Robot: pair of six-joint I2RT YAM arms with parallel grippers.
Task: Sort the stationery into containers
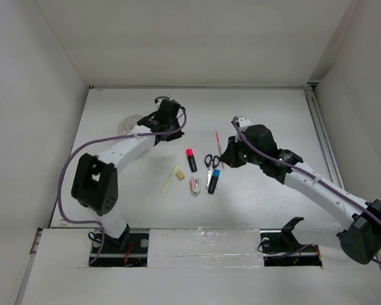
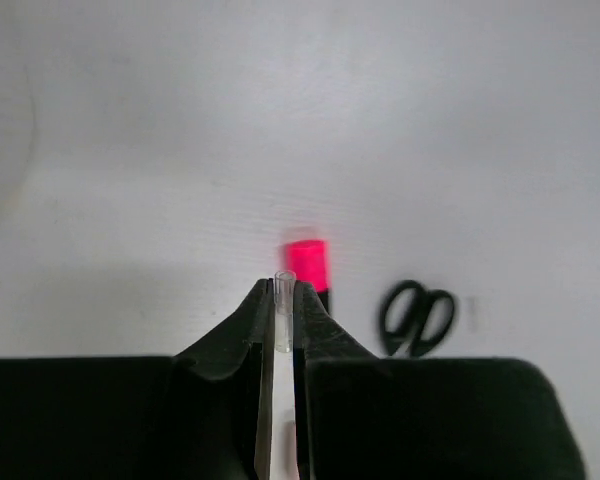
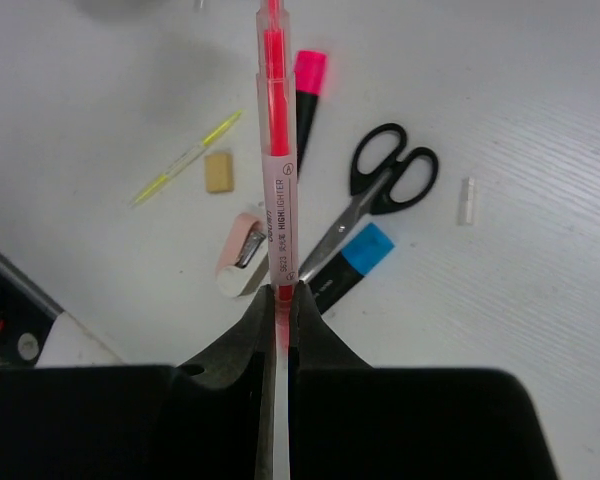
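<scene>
A small clear cap [image 2: 284,312] is pinched upright in my left gripper, which is shut on it above the table. My right gripper is shut on a pink highlighter [image 3: 281,215] that points up and away. On the table lie a marker with a pink cap [image 1: 191,160], black-handled scissors [image 3: 382,178], a blue-capped marker [image 3: 352,268], a pale pink and white stapler-like piece [image 3: 242,255], a tan eraser [image 3: 219,172] and a yellow highlighter [image 3: 188,158]. Another clear cap [image 3: 467,201] lies right of the scissors.
A round white container [image 1: 128,123] stands at the back left, partly behind my left arm; its rim [image 2: 10,120] edges into the left wrist view. The table's right and back middle are clear. Both arms hang over the table, with the stationery between them.
</scene>
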